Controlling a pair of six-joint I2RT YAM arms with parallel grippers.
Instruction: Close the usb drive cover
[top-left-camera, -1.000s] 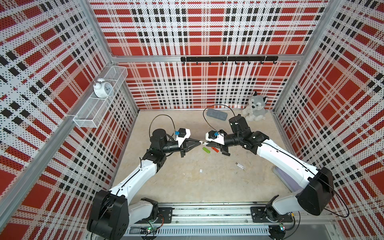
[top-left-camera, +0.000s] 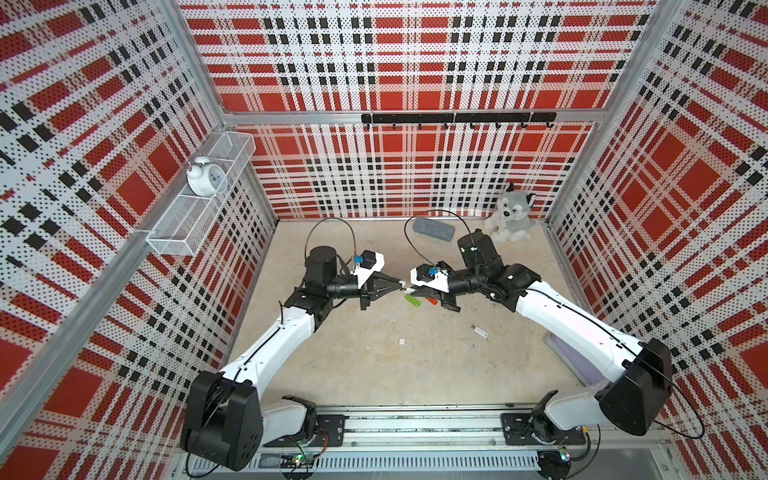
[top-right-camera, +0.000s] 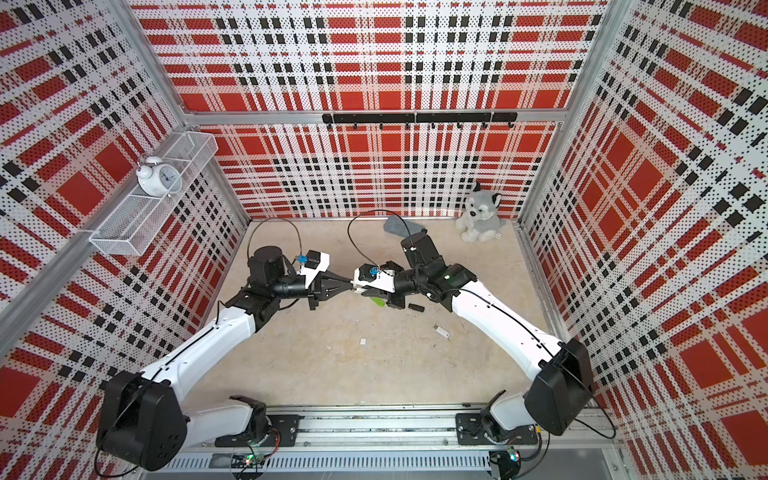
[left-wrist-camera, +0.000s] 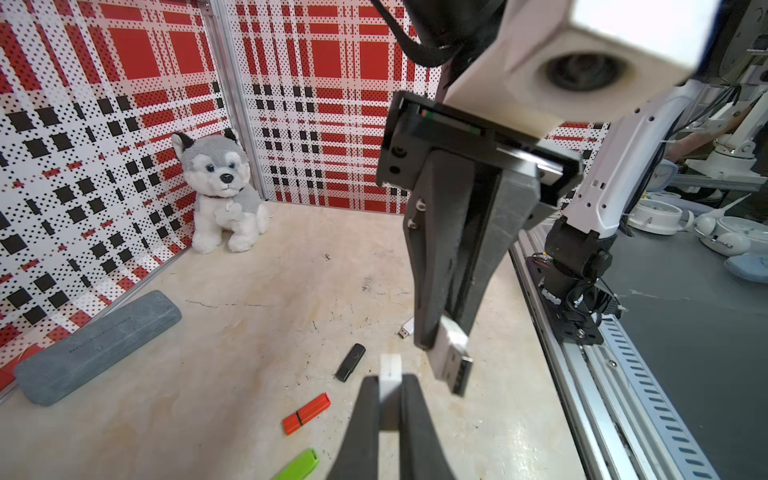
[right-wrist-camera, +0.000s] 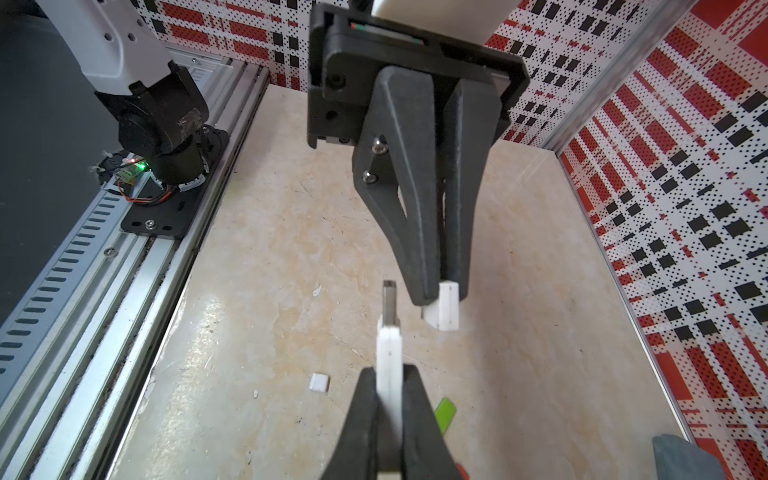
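Note:
My right gripper is shut on a slim white USB drive (right-wrist-camera: 389, 350). Its bare metal plug (right-wrist-camera: 389, 297) sticks out past the fingertips. A small white cover (right-wrist-camera: 448, 307) pokes from between the fingers of my left gripper, which is shut on it. The two grippers face each other above the table. In the right wrist view the cover appears right of the plug, out of line with it. In the left wrist view the plug likewise stands to the right of the cover. No overlap of the two shows.
On the table below lie a green drive (left-wrist-camera: 297, 465), a red one (left-wrist-camera: 305, 413), a black one (left-wrist-camera: 350, 361), a white drive (top-left-camera: 480, 332) and a small white piece (right-wrist-camera: 319, 382). A grey case (top-left-camera: 433, 229) and a plush husky (top-left-camera: 512, 213) sit at the back.
The left arm has shifted a little toward the back and right. My right gripper has moved slightly left, so the two grippers' tips look closer together. Both still hold their pieces.

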